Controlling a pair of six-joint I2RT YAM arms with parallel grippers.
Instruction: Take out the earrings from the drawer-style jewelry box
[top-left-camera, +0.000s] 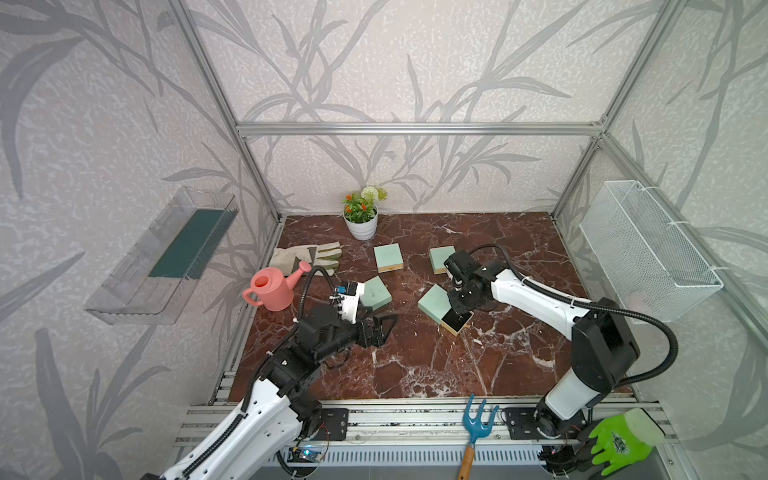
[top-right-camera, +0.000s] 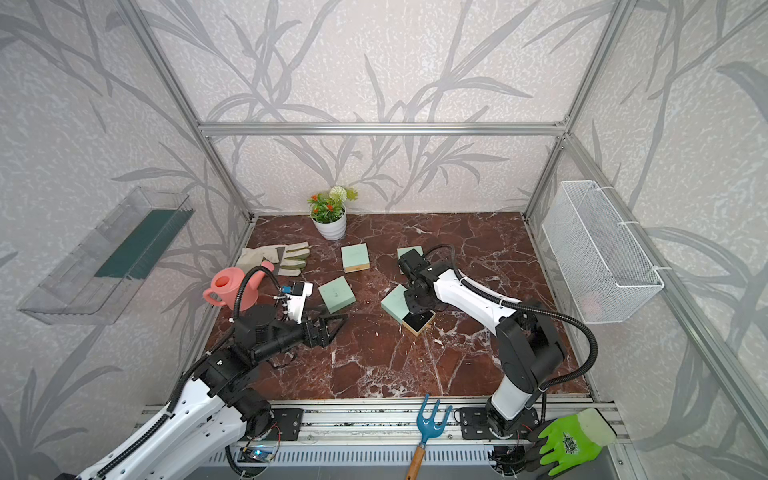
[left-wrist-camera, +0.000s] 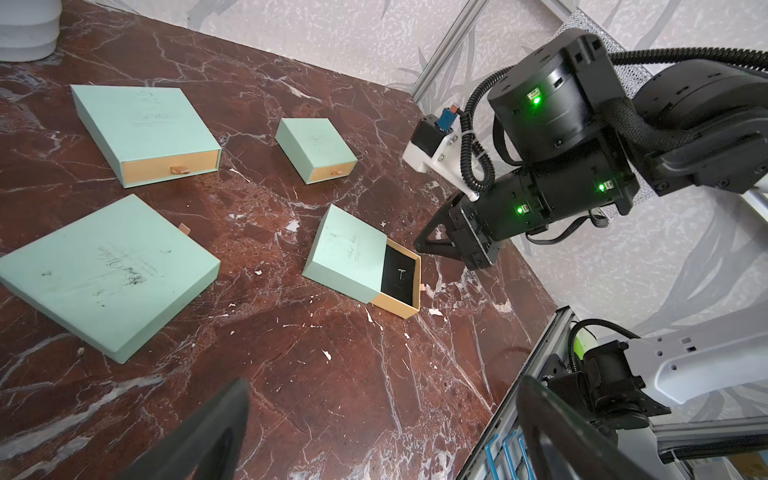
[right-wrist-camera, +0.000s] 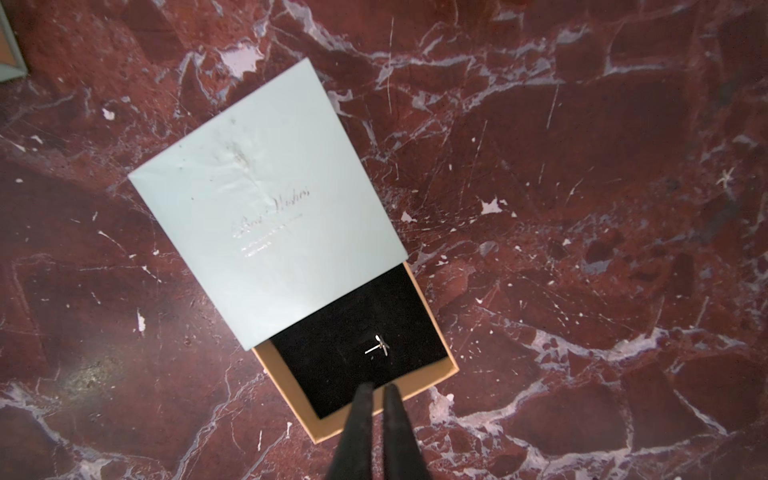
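A mint-green jewelry box (right-wrist-camera: 272, 200) lies on the marble table with its drawer (right-wrist-camera: 436, 380) pulled partly out. On the drawer's black padding sits a small silver earring (right-wrist-camera: 379, 345); whether a second one is there cannot be told. My right gripper hovers by the drawer's front edge, its fingertips parted by a narrow gap with nothing between them. In the left wrist view the right gripper's fingers (left-wrist-camera: 434, 245) are near the drawer's outer side. Off to the left, my left gripper is wide open and empty above the table.
Several other closed mint boxes (left-wrist-camera: 120, 268) lie left of and behind the open one. A pink watering can (top-left-camera: 274, 289), gloves (top-left-camera: 308, 257) and a potted plant (top-left-camera: 362, 220) stand farther left and back. The table's front and right parts are clear.
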